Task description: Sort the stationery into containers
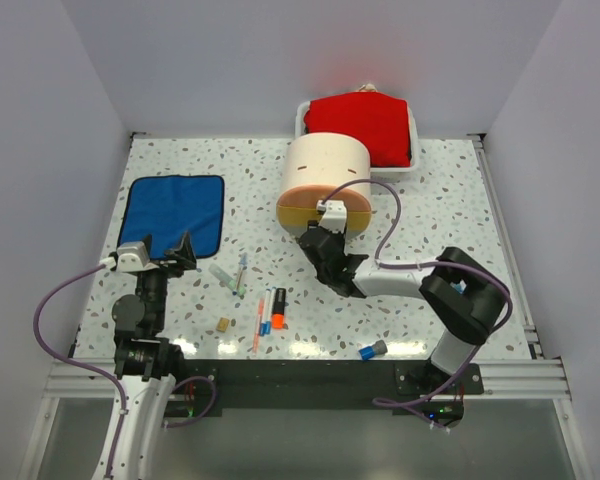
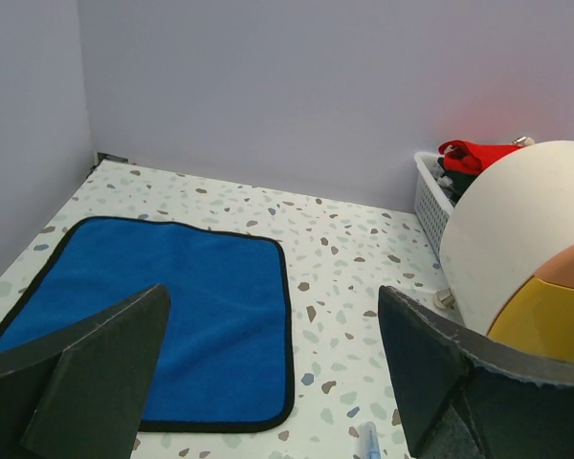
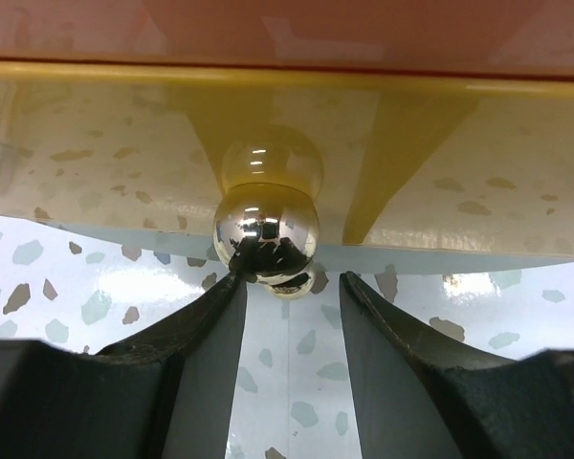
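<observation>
Loose stationery lies on the speckled table: a black-and-orange marker (image 1: pixel 279 308), slim pens (image 1: pixel 259 324), a pale green tube (image 1: pixel 222 275), a small tan block (image 1: pixel 223 324) and a blue-capped item (image 1: pixel 373 350). At the back stands a rounded cream box (image 1: pixel 326 160) with a yellow drawer front (image 3: pixel 440 163) and a shiny round knob (image 3: pixel 266 229). My right gripper is open at the knob, its fingertips at the knob's lower edge; whether they touch it I cannot tell. Over the table's left side, my left gripper is open and empty, facing a blue mat.
The black-edged blue mat (image 1: pixel 173 212) lies bare at the back left. Behind the cream box, a white basket (image 1: pixel 414 140) holds red cloth (image 1: pixel 365 115). Grey walls enclose the table. Its right side is mostly clear apart from my right arm.
</observation>
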